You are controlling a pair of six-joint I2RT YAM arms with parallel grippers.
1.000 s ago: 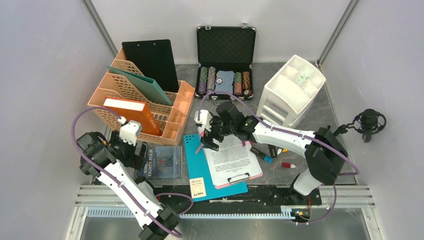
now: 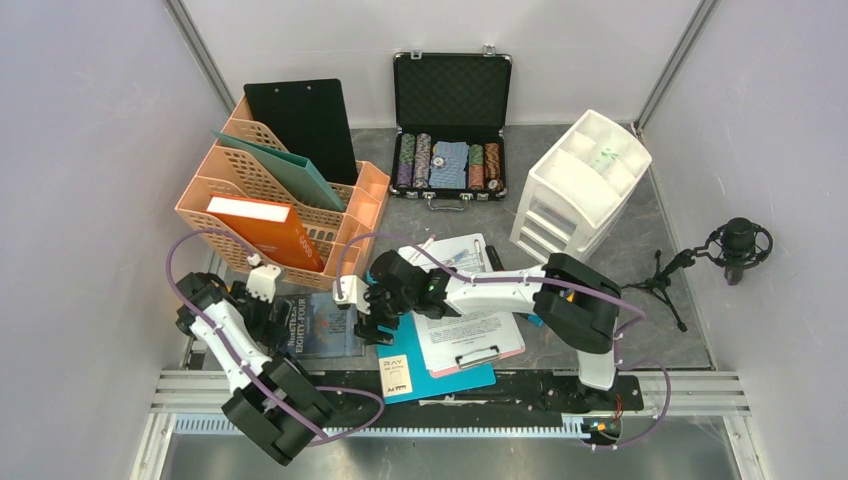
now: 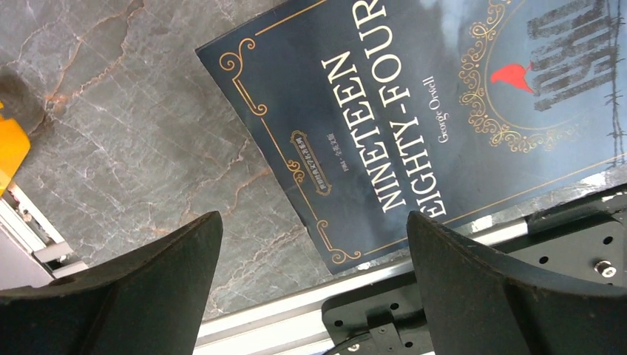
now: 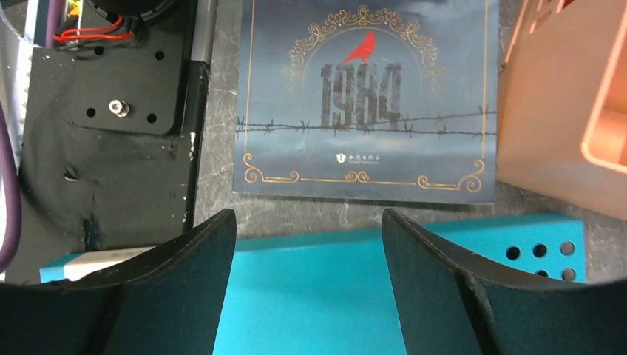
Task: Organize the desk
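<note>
A dark blue book (image 2: pixel 325 325), titled Nineteen Eighty-Four, lies flat in front of the peach desk rack (image 2: pixel 362 215). My left gripper stands open at its left end, the cover showing beyond the fingers and nothing between them. Over the book's right end is my right gripper, its fingers parted and empty, above the edge of the blue folder (image 4: pixel 310 296). On that folder lies a clipboard with white papers (image 2: pixel 470 335), partly hidden by my right arm. The rack holds an orange book (image 2: pixel 265 228), a teal folder (image 2: pixel 290 172) and a black clipboard (image 2: pixel 305 125).
An open case of poker chips (image 2: pixel 448 165) stands at the back. To its right is a white drawer unit (image 2: pixel 580 185), with a small black tripod (image 2: pixel 660 285) farther right. Bare desk shows between case and drawers.
My right gripper has moved left and toward the front, from over the papers to the book's right end. The left gripper has shifted slightly frontward along the book's left end.
</note>
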